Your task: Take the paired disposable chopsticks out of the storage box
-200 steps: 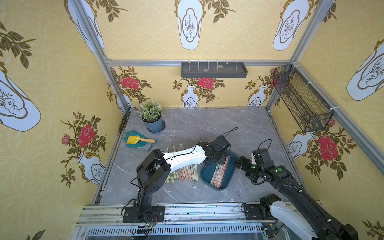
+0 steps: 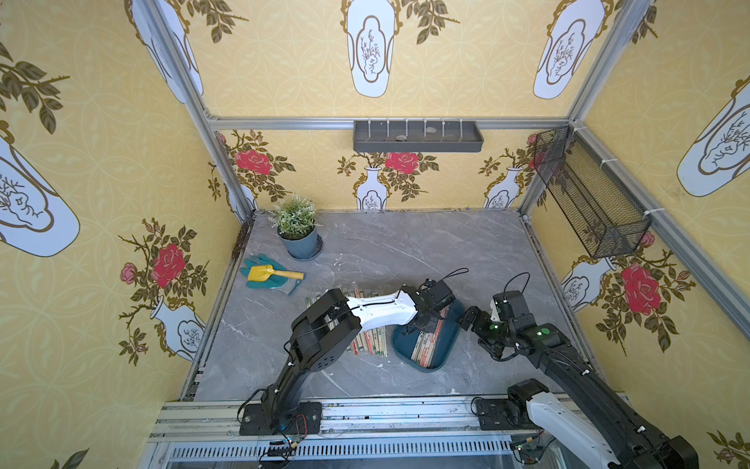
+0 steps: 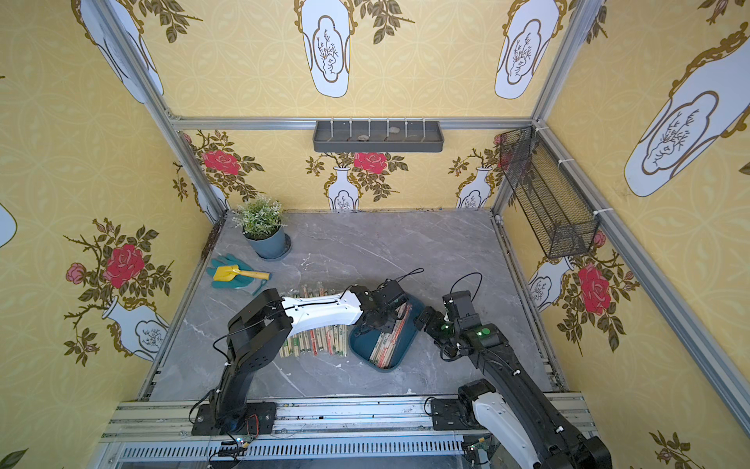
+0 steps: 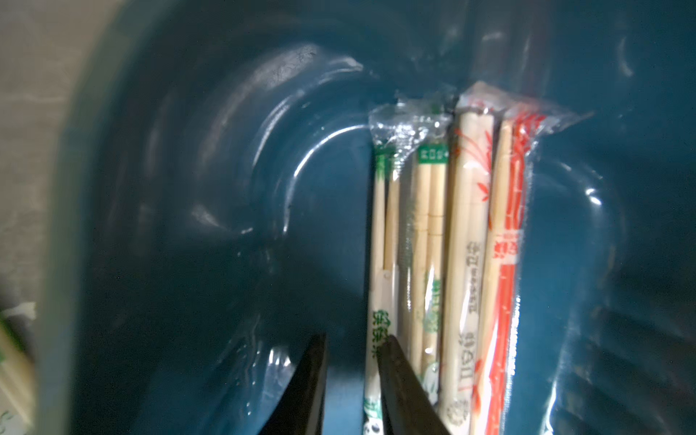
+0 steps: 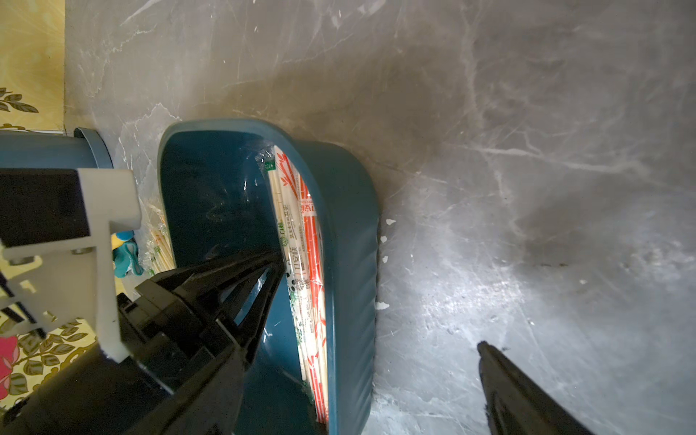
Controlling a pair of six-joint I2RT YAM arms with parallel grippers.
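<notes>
Several wrapped chopstick pairs (image 4: 464, 275) lie side by side in the dark blue storage box (image 4: 65, 217). My left gripper reaches down into the box, its fingers part open. One finger (image 4: 406, 391) overlaps the leftmost pair in the left wrist view, and the other stands over bare box floor; contact cannot be told. From the right wrist view the black left fingers (image 5: 264, 290) are beside the row, within the box. My right gripper stands open and empty right of the box, partly in front of its near corner in that view.
Left of the box a row of wrapped chopsticks (image 3: 316, 337) lies on the table, partly under my left arm. A potted plant (image 2: 300, 234) and a yellow trowel (image 2: 273, 273) are at the back left. The back of the table is clear to the right of the potted plant.
My left arm has shifted right, and its gripper has come down and slightly forward over the chopsticks in the box. The right arm and the box have not moved.
</notes>
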